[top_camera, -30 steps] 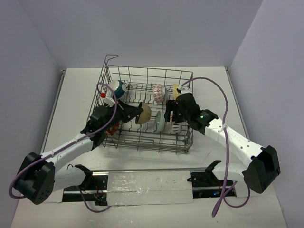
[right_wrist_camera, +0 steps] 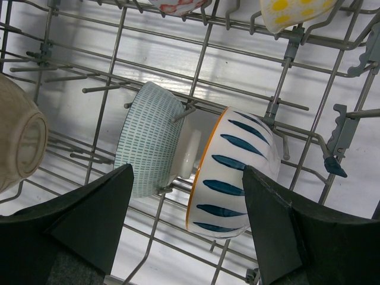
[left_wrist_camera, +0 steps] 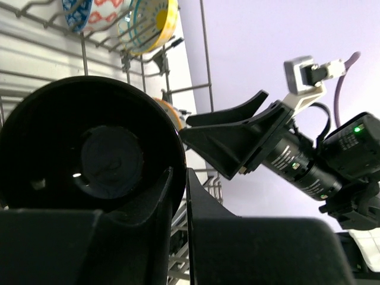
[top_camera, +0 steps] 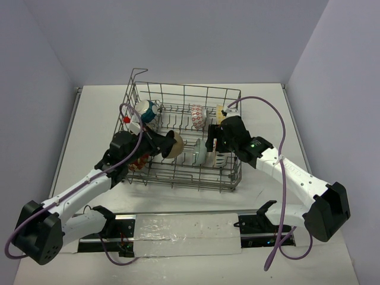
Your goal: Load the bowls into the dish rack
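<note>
My left gripper is shut on the rim of a bowl (top_camera: 177, 146), tan outside and black inside (left_wrist_camera: 89, 139). It hangs tilted on its side over the middle of the dish rack (top_camera: 178, 184). In the right wrist view its tan outside (right_wrist_camera: 16, 133) shows at the left edge. My right gripper stands open with nothing held, above the right part of the rack. Below its fingers, a pale teal-patterned bowl (right_wrist_camera: 148, 136) and a white bowl with dark blue strokes (right_wrist_camera: 234, 172) stand on edge among the tines.
Toward the back sit a blue bowl (top_camera: 146, 111), a red-patterned bowl (top_camera: 198, 117) and a yellow-patterned one (top_camera: 220, 114). A reddish bowl (top_camera: 139, 161) is partly hidden under my left arm. Wire tines surround the bowls.
My left gripper has shifted left and slightly toward the front with the tan bowl, widening the space to the teal-patterned bowl. The right arm looks unmoved.
</note>
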